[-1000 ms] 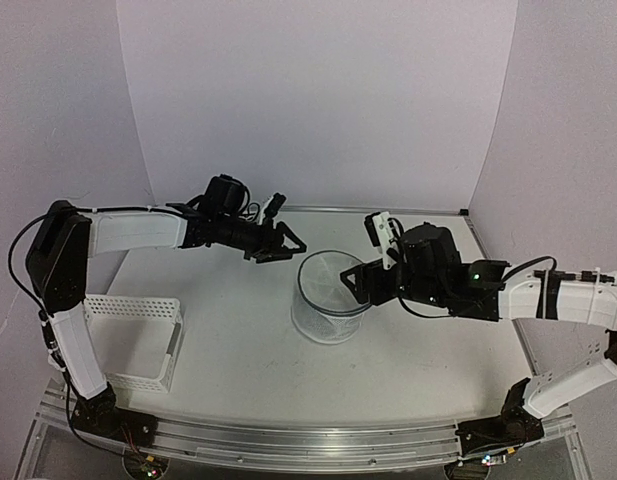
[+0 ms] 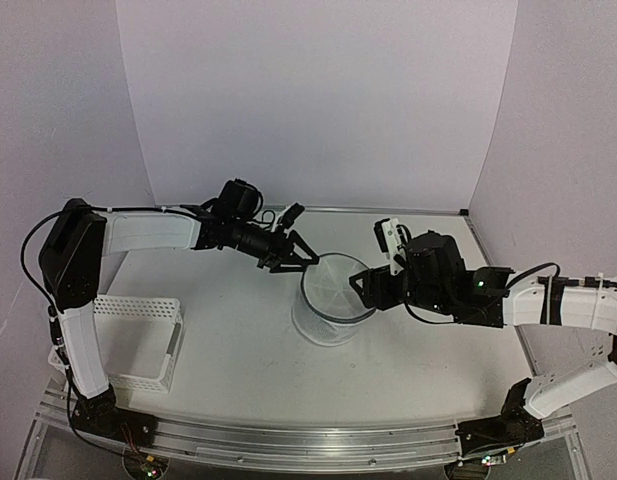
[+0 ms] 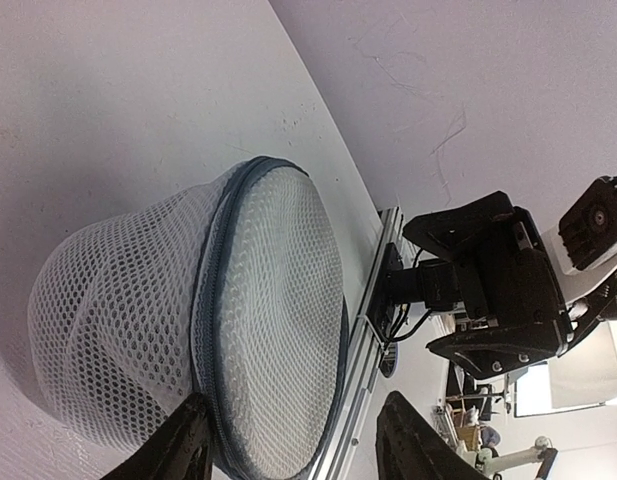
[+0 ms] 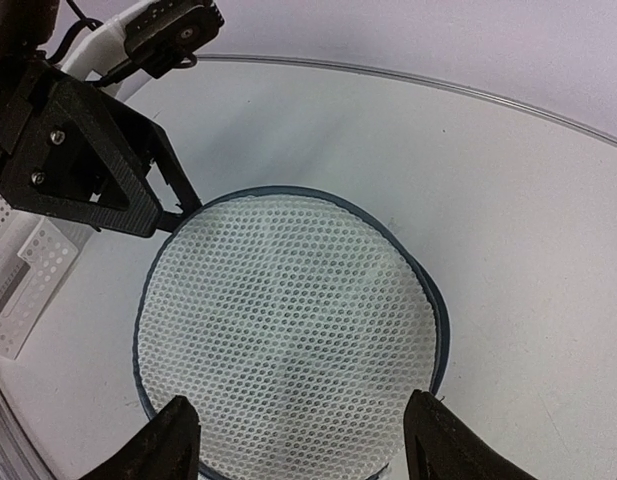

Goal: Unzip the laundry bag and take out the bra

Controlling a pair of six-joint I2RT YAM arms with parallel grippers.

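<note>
The white mesh laundry bag (image 2: 335,288) stands on the table as a short cylinder, its round top edged in dark grey trim. No zipper pull or bra can be made out. At the bag's left upper rim is my left gripper (image 2: 295,262), its fingers apart; in the left wrist view the trim (image 3: 220,300) runs down close to one finger (image 3: 191,440). On the right side, my right gripper (image 2: 360,290) overlaps the rim in the top view. The right wrist view shows its fingers (image 4: 178,440) spread wide over the bag's near edge, nothing seen gripped.
An empty white perforated basket (image 2: 175,345) sits at the table's front left, below the left arm. Bare table (image 2: 238,350) lies around the bag. Walls rise at the back and both sides, and the two grippers are close together.
My left gripper has come rightward and toward the front, to the bag's rim. The right gripper has shifted a little right and down, and the bag's top has leaned slightly right.
</note>
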